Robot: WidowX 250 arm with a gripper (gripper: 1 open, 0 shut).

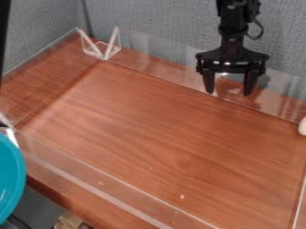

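My black gripper (228, 88) hangs at the back right of the wooden work surface (149, 148), near the rear edge. Its two fingers point down and stand apart, with nothing that I can make out between them.
A clear barrier runs round the surface, with white brackets (89, 46) at the back left corner. A cyan round object (7, 179) is at the left edge, a small white object (301, 126) at the right. The middle is bare. Grey padded walls stand behind.
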